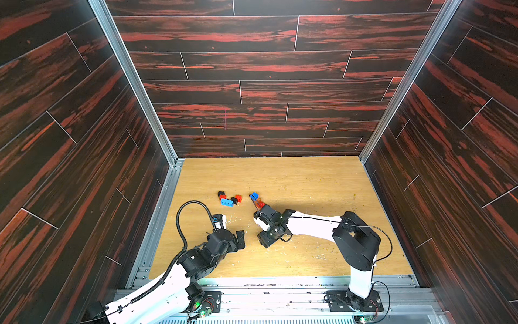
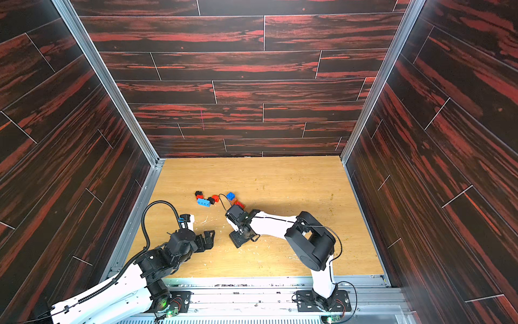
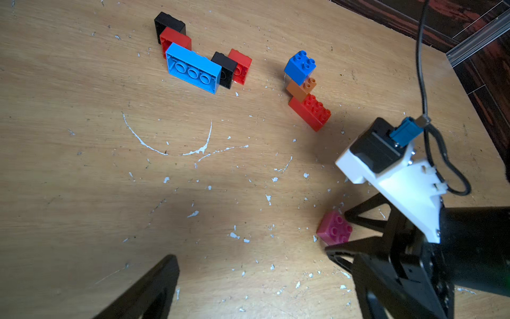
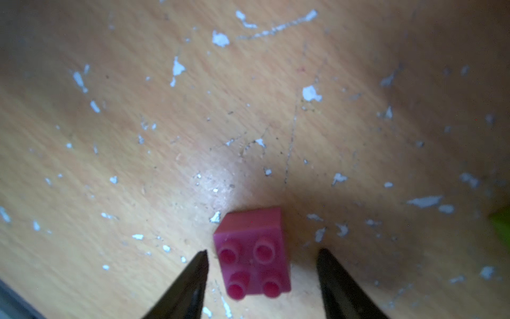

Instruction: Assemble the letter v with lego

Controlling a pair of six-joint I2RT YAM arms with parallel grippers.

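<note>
A magenta 2x2 brick lies on the table between the parted fingers of my right gripper, which sit just around it, apparently not touching in the right wrist view. My left gripper stands open over bare wood, left of the right gripper. A stepped row of red (image 3: 310, 111), orange (image 3: 297, 91) and blue (image 3: 300, 66) bricks lies farther back. Left of it is a second group with a light blue brick (image 3: 192, 68), black (image 3: 224, 69) and red (image 3: 240, 66) bricks.
Scuffed wooden table (image 1: 302, 178) is clear behind the bricks and at the front. The right gripper's body and cable are close to the left gripper's right side. A small green object (image 4: 499, 223) shows at the right edge of the right wrist view.
</note>
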